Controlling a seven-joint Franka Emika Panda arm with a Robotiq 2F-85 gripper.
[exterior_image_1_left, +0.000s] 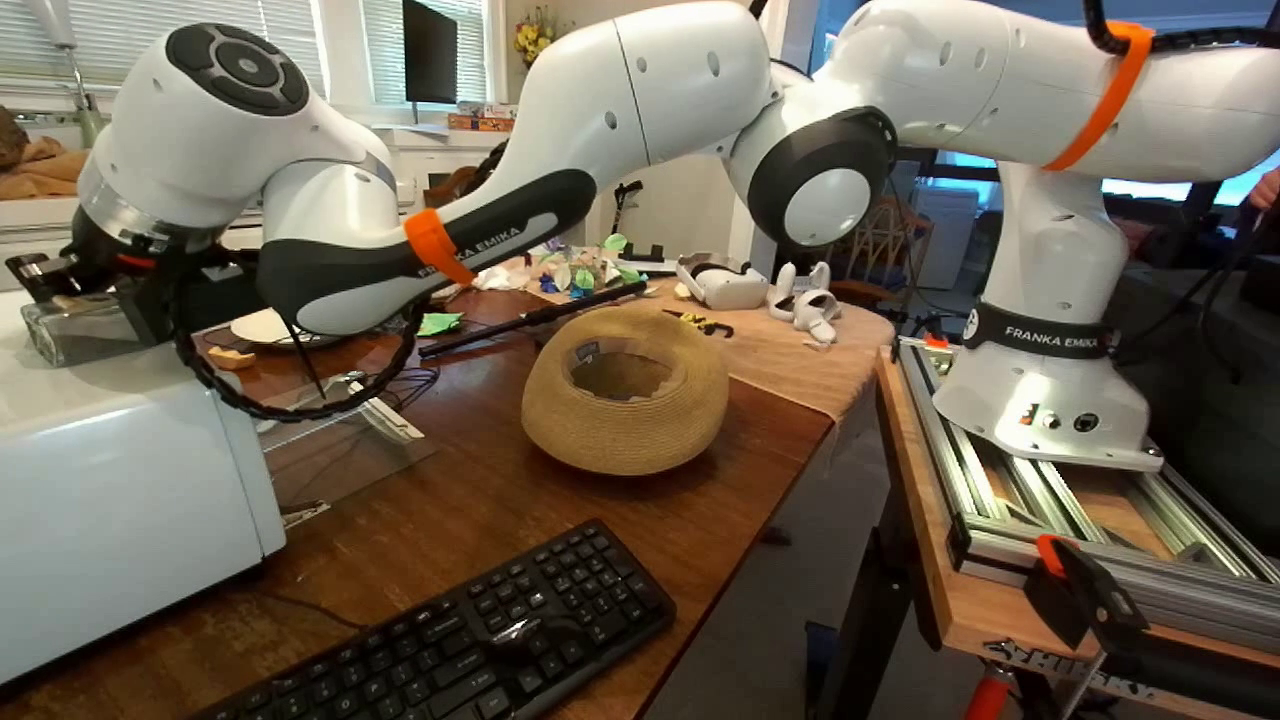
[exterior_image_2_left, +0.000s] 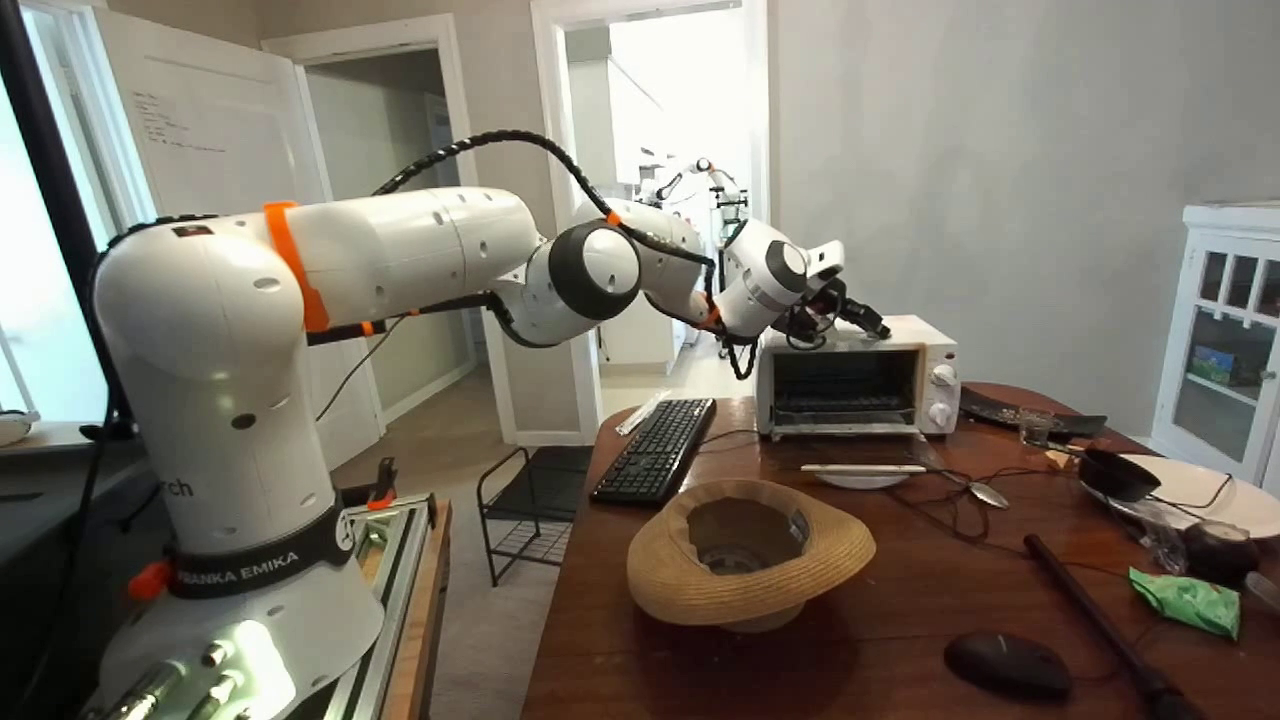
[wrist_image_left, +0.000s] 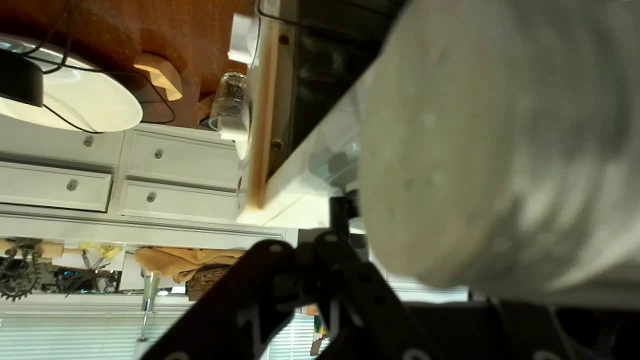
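Note:
At the far left of exterior view 1, my gripper (exterior_image_1_left: 86, 314) is low over the white toaster oven's top (exterior_image_1_left: 132, 390). It is shut on a clear, glass-like object (exterior_image_1_left: 74, 336) that shows between its fingers at the oven's surface. Whether the object rests on the oven or hangs just above it I cannot tell. In exterior view 2 the black gripper (exterior_image_2_left: 883, 329) is above the toaster oven (exterior_image_2_left: 858, 382), and the clear object is not discernible. A large, pale, blurred rounded shape (wrist_image_left: 456, 150) fills the right of the wrist view; what it is remains unclear.
An upturned straw hat (exterior_image_2_left: 750, 588) and a black keyboard (exterior_image_2_left: 657, 450) lie on the table. Beyond the oven are a white plate (wrist_image_left: 102, 108), a black pan (exterior_image_2_left: 1116, 476) and a small glass (wrist_image_left: 228, 96). A mouse (exterior_image_2_left: 1005, 665) sits near the front.

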